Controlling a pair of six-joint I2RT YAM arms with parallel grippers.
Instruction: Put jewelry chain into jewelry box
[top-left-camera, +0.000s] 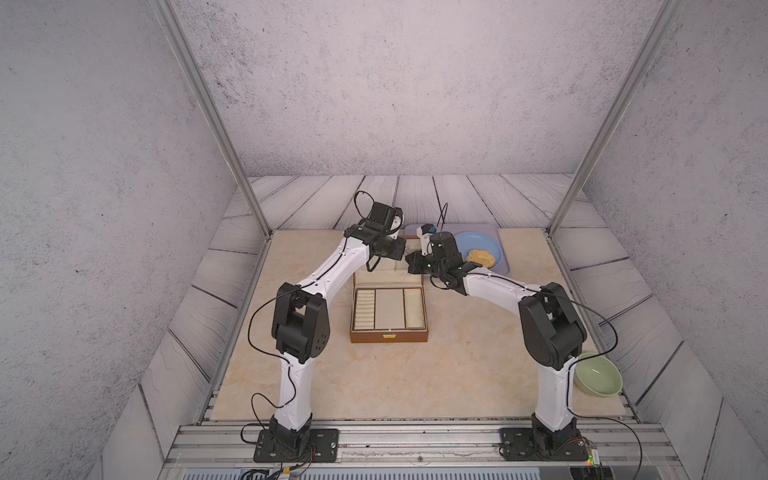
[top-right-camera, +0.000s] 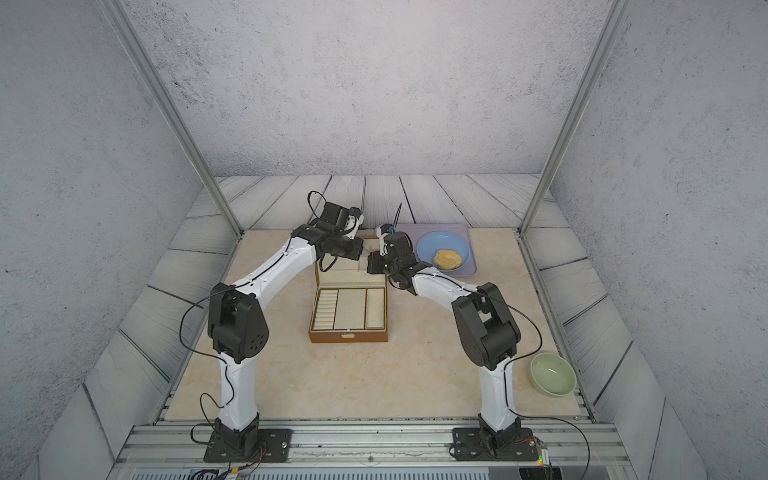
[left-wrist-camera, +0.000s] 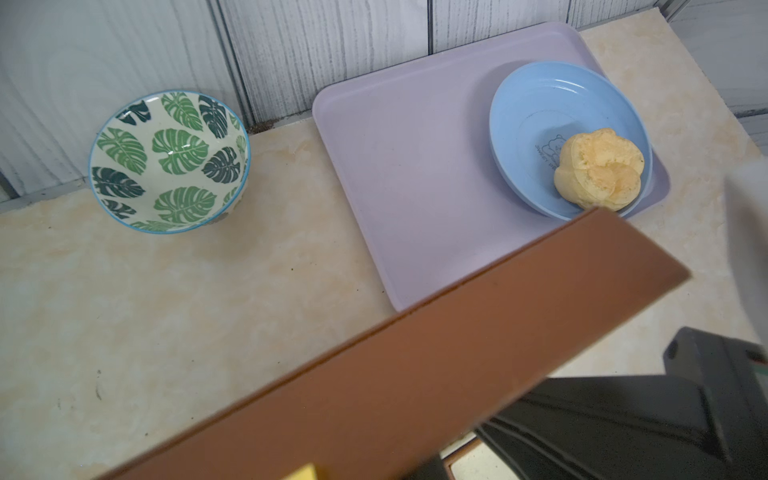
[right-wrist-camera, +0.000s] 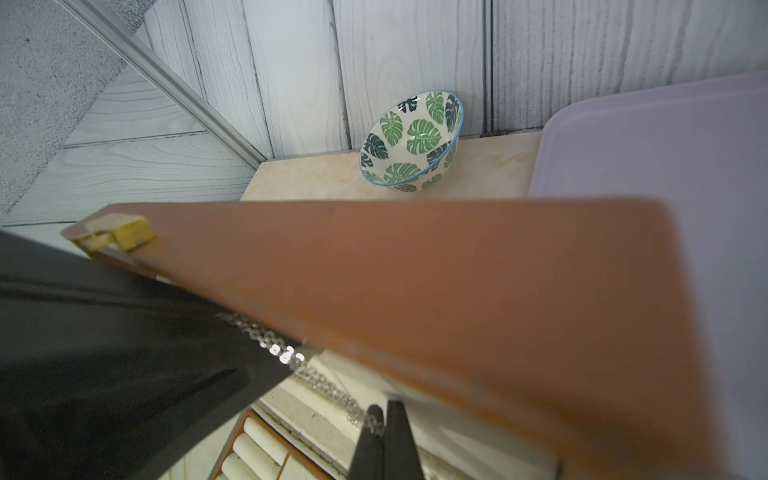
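Observation:
The brown jewelry box (top-left-camera: 389, 337) stands open in the middle of the table, cream-lined, its lid (right-wrist-camera: 416, 256) raised at the back. In the right wrist view a silver jewelry chain (right-wrist-camera: 280, 350) runs below the lid's edge, along the dark side of the left gripper and down to my right gripper. The right fingertips are shut on this chain's end. My left gripper (top-left-camera: 400, 251) is shut in front of the lid's inner side; the lid hides its tips in the left wrist view, and whether chain lies between them does not show.
Behind the box sits a leaf-patterned bowl (left-wrist-camera: 169, 162). A lilac tray (left-wrist-camera: 400, 176) with a blue plate (left-wrist-camera: 528, 112) and bread (left-wrist-camera: 600, 169) lies at the back right. A green bowl (top-right-camera: 553, 373) stands front right; the front table is clear.

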